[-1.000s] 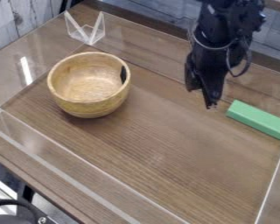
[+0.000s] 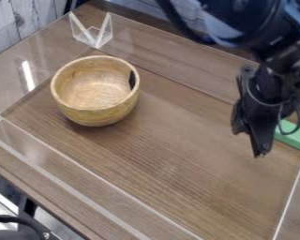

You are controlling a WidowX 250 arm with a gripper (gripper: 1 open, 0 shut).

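My dark gripper [image 2: 258, 141] hangs at the right of the table, its fingers shut with nothing visible between them, in front of a green block [image 2: 292, 135] that it partly hides. A wooden bowl [image 2: 95, 107] stands at the left, apart from the gripper, with a dark patch on its right inner side.
The wooden table [image 2: 153, 178] is mostly clear in the middle and front. A clear plastic stand [image 2: 93, 30] stands at the back left. Dark cabling shows at the bottom left corner.
My gripper has moved right and down in the view, from behind and left of the green block to over it, now hiding part of it. The bowl has not moved.
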